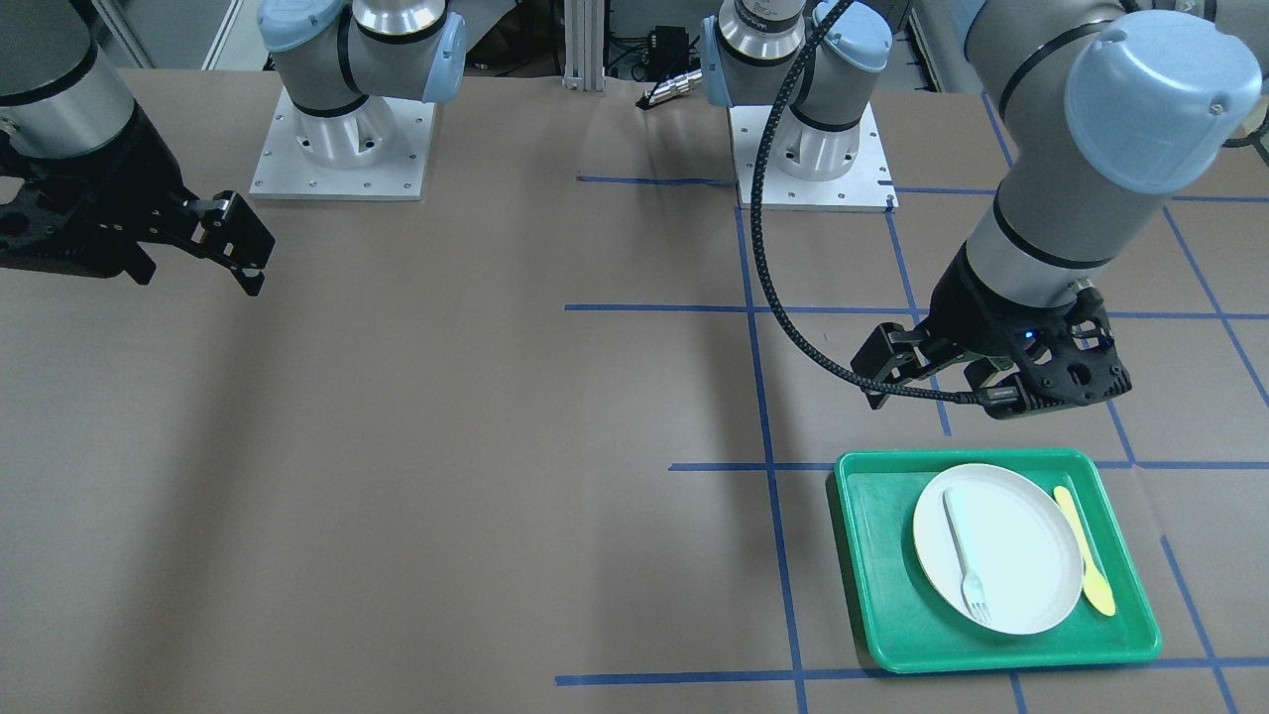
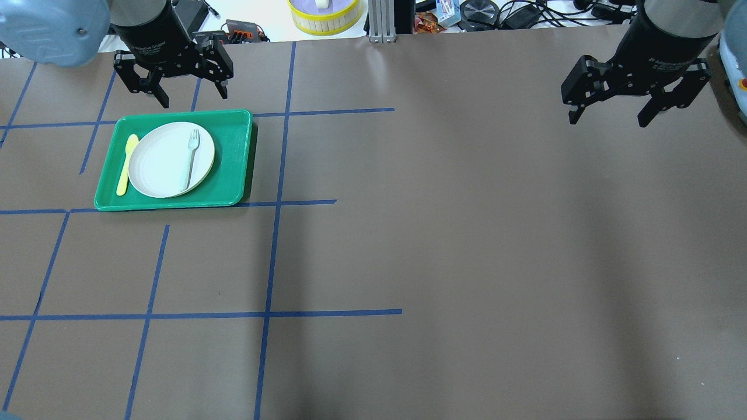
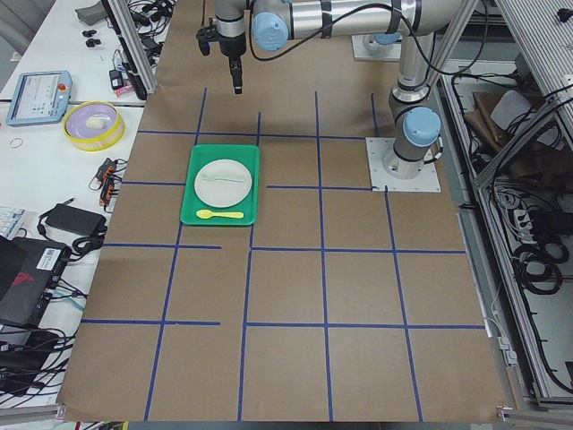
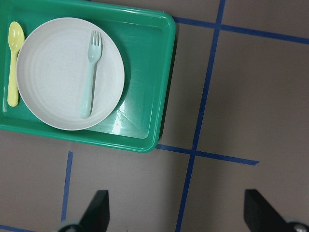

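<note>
A green tray (image 1: 874, 559) lies on the taped table, holding a white plate (image 4: 48, 72) with a pale mint fork (image 4: 91, 72) on it and a yellow spoon-like utensil (image 4: 14, 63) beside the plate, inside the tray. My gripper is open, with only bare table between its fingers in the left wrist view; in the front view it hangs above the table, behind the tray.
A second arm's gripper (image 2: 609, 112) hangs at the right of the top view. The middle and near part of the table are clear. Cables and clutter line the side bench outside the table's edge.
</note>
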